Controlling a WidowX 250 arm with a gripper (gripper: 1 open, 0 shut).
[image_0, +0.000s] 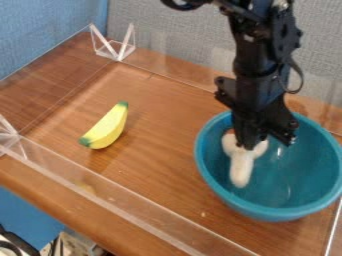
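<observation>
The black gripper (254, 130) reaches down over the left part of a teal bowl (286, 200) on the right of the wooden table. Just under its fingertips, inside the bowl, is a pale elongated object (241, 166), upright in the picture; its top end is partly hidden by the gripper, and whether the fingers touch it cannot be told. The fingers are hard to make out. A yellow toy banana (106, 127) lies on the table left of the bowl.
Clear acrylic strips run along the front and back table edges, with white brackets (114, 44) at the back left and at the left edge. The middle and left of the wooden table (160, 180) are mostly free.
</observation>
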